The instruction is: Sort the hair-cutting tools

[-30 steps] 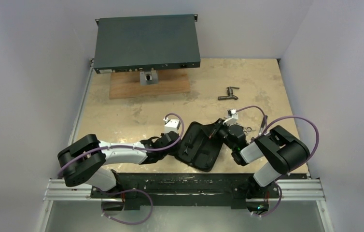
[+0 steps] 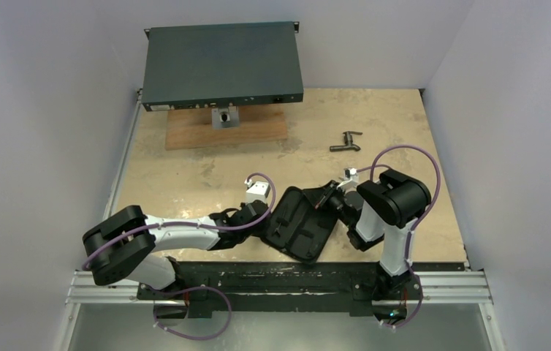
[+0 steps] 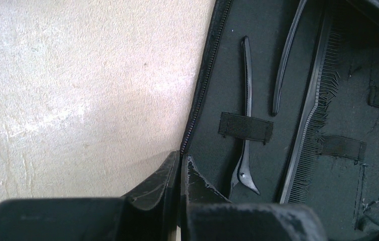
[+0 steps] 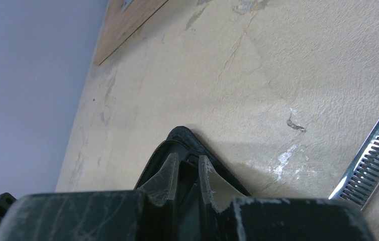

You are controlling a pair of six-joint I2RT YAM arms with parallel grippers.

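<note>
The open black zip case lies at the table's front middle. Inside it are a hair clip under a strap, a second slim black hair clip and a comb. My left gripper is shut at the zipped edge, nothing clearly between its fingers. My right gripper is over the case's upper corner, shut on a slim black hair clip. A silver toothed comb or scissor blade lies on the table beside the case.
A dark rack unit stands over a wooden board at the back. A metal tap-like fitting lies at the back right. The table's left part is clear.
The right arm's elbow has risen and moved left and inward, now covering the tools at the right. The case and left gripper have shifted slightly.
</note>
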